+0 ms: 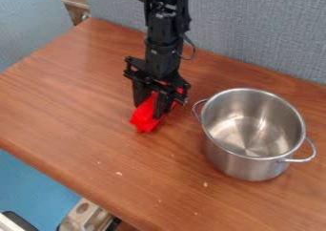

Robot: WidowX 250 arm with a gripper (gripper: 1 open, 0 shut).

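The black gripper (156, 94) is low over the wooden table, shut on a red object (145, 118) that pokes out below and in front of its fingers. The gripper hides much of the red object, so its full shape is unclear. Just to the right of them, a steel pot (253, 132) with two side handles stands upright, its inside empty as far as it shows.
The wooden table (67, 96) is clear to the left and in front. A grey padded wall (254, 25) runs along the back. A blue surface and some metal parts lie beyond the table's lower left edge.
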